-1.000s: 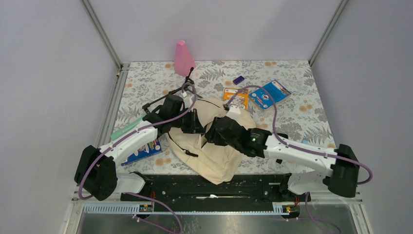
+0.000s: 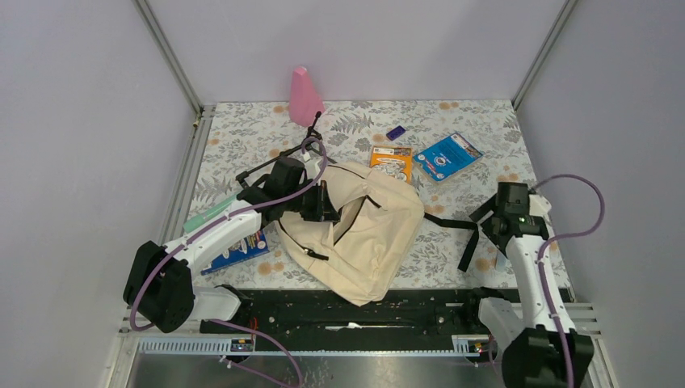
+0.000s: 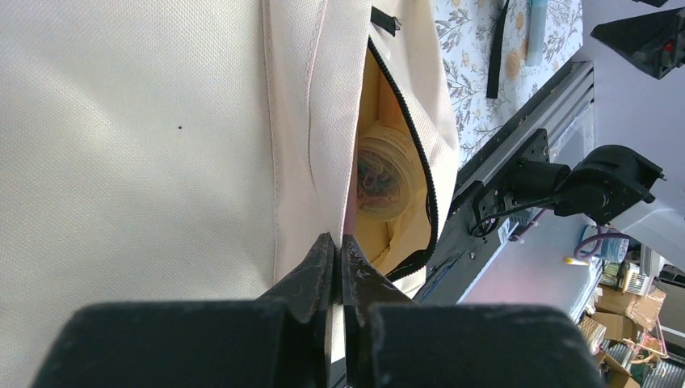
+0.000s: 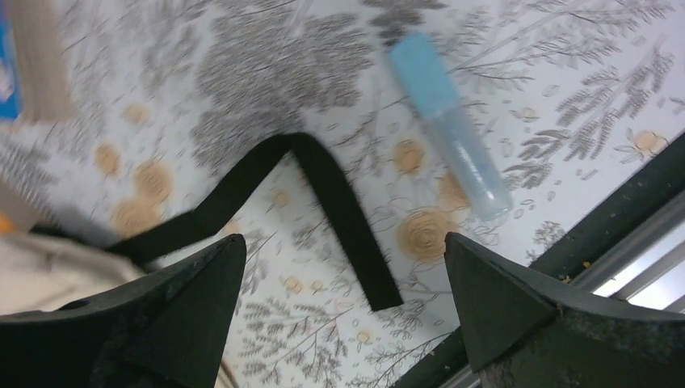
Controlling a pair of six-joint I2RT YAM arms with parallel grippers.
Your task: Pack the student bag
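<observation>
The cream bag (image 2: 371,259) lies open in the middle; through its zip a clear jar (image 3: 380,174) shows inside in the left wrist view. My left gripper (image 2: 327,214) is shut on the fabric edge of the bag (image 3: 161,162). My right gripper (image 2: 497,226) is over the right side of the table, open, above a light-blue capped clear tube (image 4: 452,129) and a black strap (image 4: 347,218), nothing between its fingers.
Orange pack (image 2: 392,162), blue pack (image 2: 448,155) and small purple item (image 2: 395,132) lie at the back, near a pink object (image 2: 304,97). A blue pack (image 2: 238,252) and green item (image 2: 202,212) lie left.
My right gripper has moved from the bag's opening out to the right, over the strap and tube. The left arm and bag look unchanged.
</observation>
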